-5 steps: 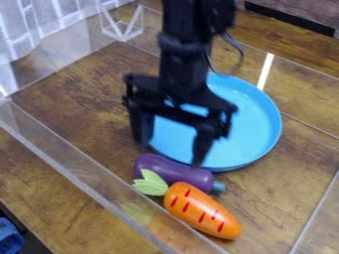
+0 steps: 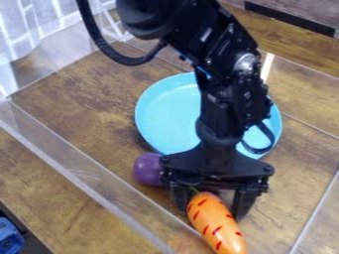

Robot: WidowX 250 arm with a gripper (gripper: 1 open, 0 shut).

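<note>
My black gripper (image 2: 212,198) is low over the orange toy carrot (image 2: 217,228), its open fingers around the carrot's upper end, which is hidden. A purple toy eggplant (image 2: 149,170) lies just behind the gripper, mostly covered by it. A blue plate (image 2: 158,116) sits farther back, partly hidden by the arm.
The wooden surface (image 2: 79,109) is clear at the left. A clear plastic wall (image 2: 93,189) runs diagonally along the lower left, with a blue object (image 2: 7,236) beyond it. Free wood also shows to the right.
The gripper has moved down and toward the front, from over the plate and eggplant onto the carrot. The carrot now points slightly more toward the front.
</note>
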